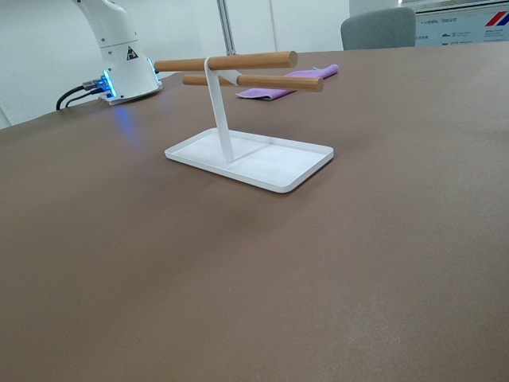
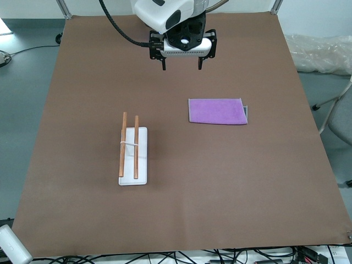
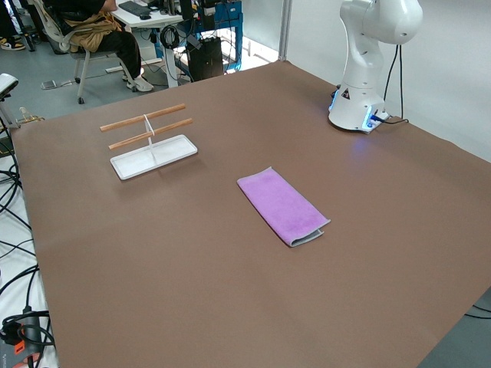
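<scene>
A white rack with two wooden bars [image 2: 136, 154] [image 3: 150, 134] stands on the brown table, its rectangular white tray [image 1: 270, 163] beneath the bars. A folded purple cloth with a grey underside [image 2: 216, 111] [image 3: 282, 205] lies flat, apart from the rack; in the top view it is partly behind the bars. My gripper [image 2: 182, 64] is at the top of the left view, above the far part of the table, with its two black fingers apart and nothing seen between them. The gripper is out of sight in the top and right views.
The brown table [image 2: 181, 192] is otherwise bare, with wide free room around both objects. My arm's white base [image 3: 354, 107] stands at the table's edge with cables. Cables and equipment lie beyond the edge near the rack, and a grey chair [image 1: 378, 32] stands past the table.
</scene>
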